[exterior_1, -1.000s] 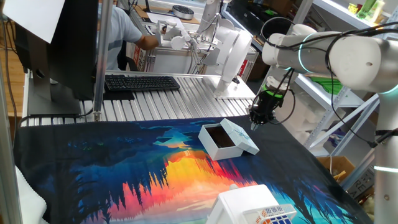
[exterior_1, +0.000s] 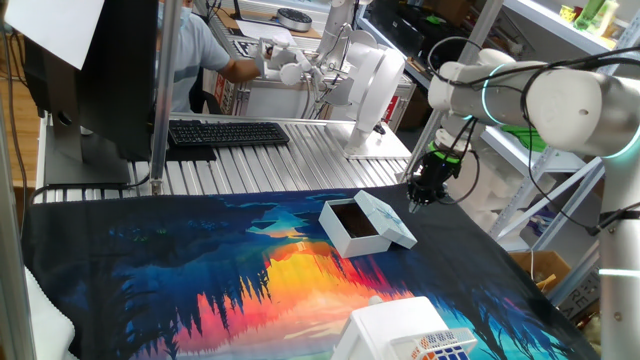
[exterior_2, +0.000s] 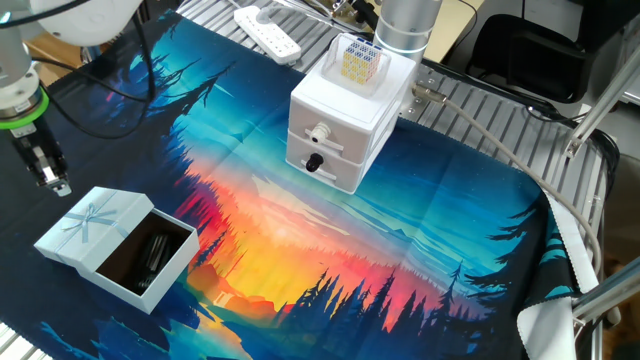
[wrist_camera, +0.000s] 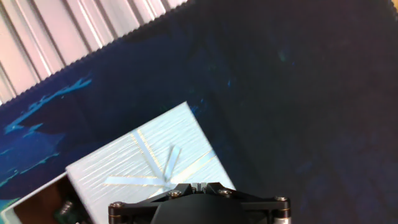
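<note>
A pale blue gift box (exterior_2: 172, 278) stands partly uncovered on the printed cloth, with something dark (exterior_2: 155, 252) inside it. Its lid (exterior_2: 88, 228), tied with a ribbon bow, sits askew over one side of the box and slopes down outward. Beyond the lid side, my gripper (exterior_1: 414, 207) hangs above the black part of the cloth, apart from the box. In the wrist view the fingertips of the gripper meet, and nothing shows between them; the lid (wrist_camera: 149, 158) appears below and partly behind them.
A small white drawer unit (exterior_2: 342, 120) carries a clear holder with a patterned cube (exterior_2: 358, 66) on top. A power strip (exterior_2: 268, 35) lies near it at the table edge. Behind the cloth are a keyboard (exterior_1: 228, 133) and a white fan-like device (exterior_1: 376, 100). The cloth's middle is free.
In exterior view 1 my gripper has shifted a little to the right, away from the box. The box and its lid have not moved.
</note>
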